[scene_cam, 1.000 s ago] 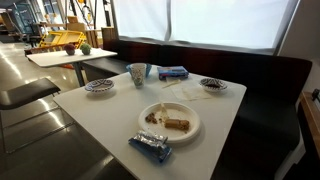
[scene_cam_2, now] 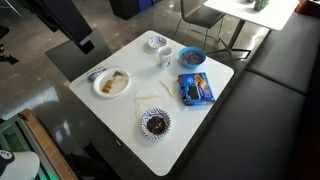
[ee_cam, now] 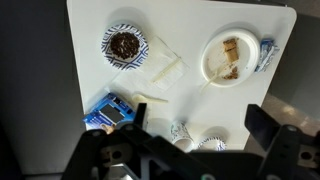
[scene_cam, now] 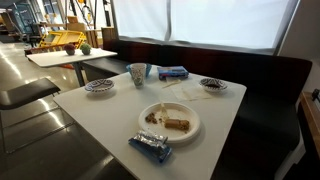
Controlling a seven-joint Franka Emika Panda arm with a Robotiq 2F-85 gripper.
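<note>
My gripper stands open above the table in the wrist view, its two dark fingers wide apart and nothing held. Beneath it, a white plate (ee_cam: 214,75) carries a brown bar (ee_cam: 232,50) and crumbs. A silver-blue wrapper (ee_cam: 267,55) lies beside that plate. The patterned bowl (ee_cam: 108,45) has dark contents. A blue package (ee_cam: 108,112) rests near the left finger, and a patterned cup (ee_cam: 180,132) shows partly between the fingers. In exterior view 2, a blue bowl (scene_cam_2: 192,59) with reddish contents sits behind the package. Exterior view 1 does not show the arm.
The white table (scene_cam_2: 120,120) has a bare strip along its near side. A napkin (scene_cam_2: 150,103) lies near the middle. Another patterned bowl (scene_cam_2: 156,40) sits at the far end. A dark bench (scene_cam_2: 255,110) runs along one side, and a chair (scene_cam: 28,94) stands opposite.
</note>
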